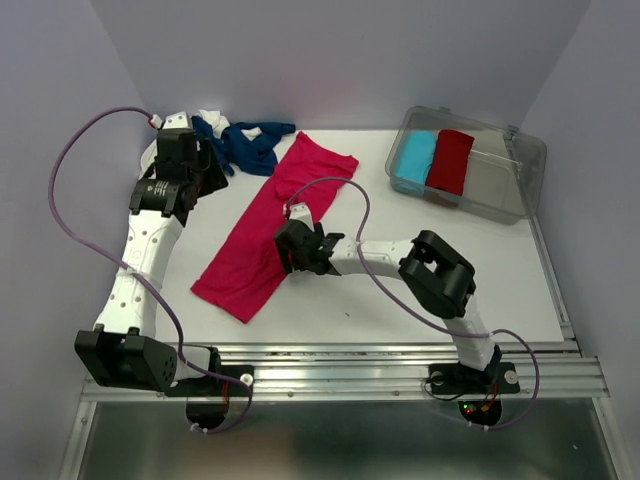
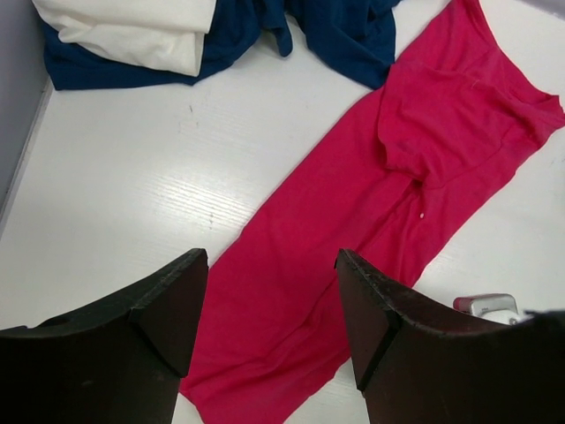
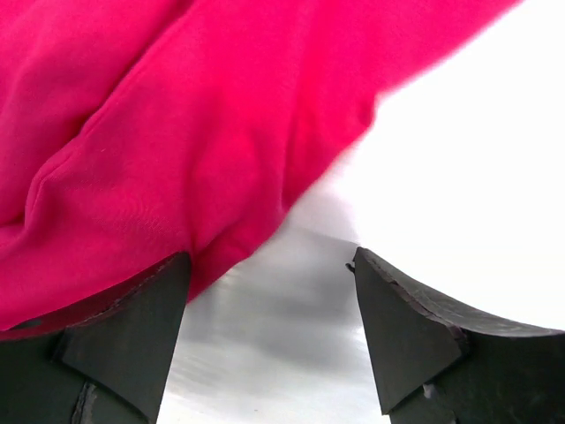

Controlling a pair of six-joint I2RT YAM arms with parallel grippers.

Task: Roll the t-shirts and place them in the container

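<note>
A pink T-shirt point(image 1: 240, 260) lies long and diagonal on the white table point(image 1: 480, 290), with creased, bunched cloth along it. My left gripper hangs open and empty above it at the back left. My right gripper is low at the shirt's near right edge, open, its left finger against or just over the cloth, its right finger over bare table. Two rolled shirts, turquoise point(image 1: 414, 158) and dark red point(image 1: 450, 163), lie in the clear bin point(image 1: 500, 175).
A navy garment point(image 1: 255, 150) and white cloth point(image 2: 141, 31) lie bunched at the back left. The table's front right is clear.
</note>
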